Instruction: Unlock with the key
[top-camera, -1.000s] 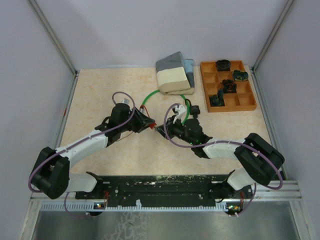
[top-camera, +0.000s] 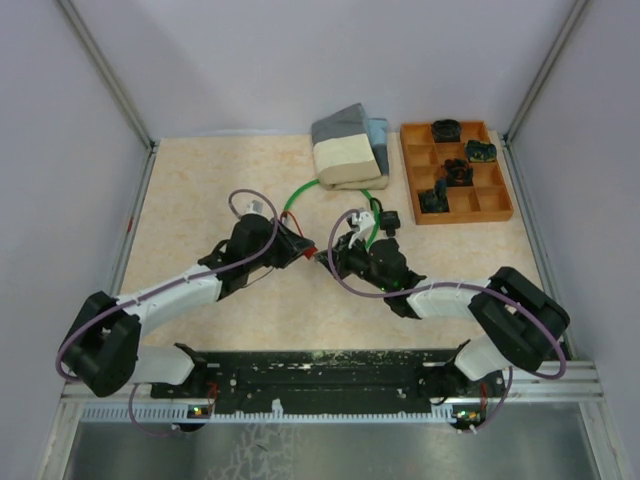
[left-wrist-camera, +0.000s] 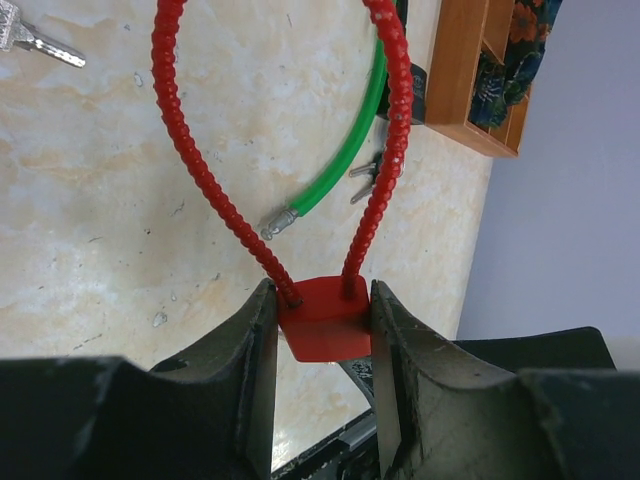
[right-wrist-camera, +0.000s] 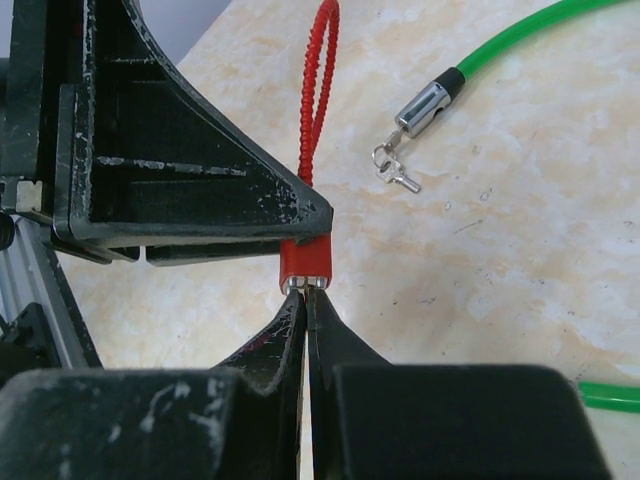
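My left gripper is shut on the red lock body (left-wrist-camera: 324, 330), whose red cable loop (left-wrist-camera: 185, 140) rises above it. My right gripper is shut, its tips meeting at the metal end of that red body, holding nothing that shows. The green cable lock (right-wrist-camera: 520, 35) lies on the table, with a silver key set (right-wrist-camera: 398, 170) at its metal end. Another silver key (left-wrist-camera: 42, 42) lies at the upper left of the left wrist view.
An orange compartment tray (top-camera: 470, 205) sits at the back right, beside a folded grey and cream cloth (top-camera: 345, 160). The table's front middle and left side (top-camera: 190, 190) are clear.
My left gripper, with the red lock, has shifted very slightly toward the front of the table, and so has the right gripper.
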